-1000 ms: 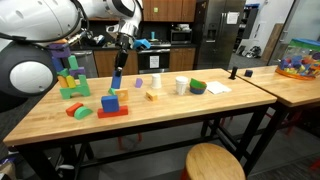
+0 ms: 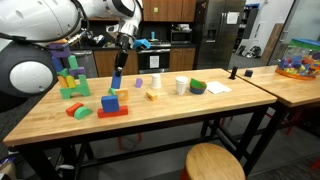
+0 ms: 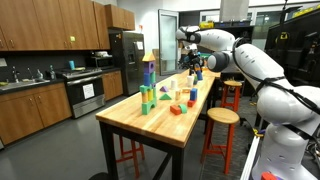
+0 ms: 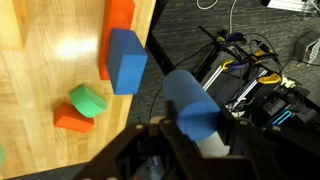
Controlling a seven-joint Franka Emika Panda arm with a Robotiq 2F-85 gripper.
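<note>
In exterior view 1 my gripper (image 2: pixel 119 68) points down over the left part of the table, shut on a blue piece (image 2: pixel 117 80) that hangs upright below it. The wrist view shows the round blue end of this piece (image 4: pixel 195 115); the fingers around it are hard to make out. A blue block (image 2: pixel 109 103) sits on top of a long red block (image 2: pixel 122 111), below and slightly left of the held piece. Beside them in the wrist view lie a green block (image 4: pixel 88 101) and a small orange-red block (image 4: pixel 73 118).
A tower of coloured blocks (image 2: pixel 72 77) stands at the table's left. White cups (image 2: pixel 182 85), a green bowl (image 2: pixel 198 87) and a yellow block (image 2: pixel 152 95) are farther right. The table's front right is clear; a stool (image 2: pixel 213 162) stands in front.
</note>
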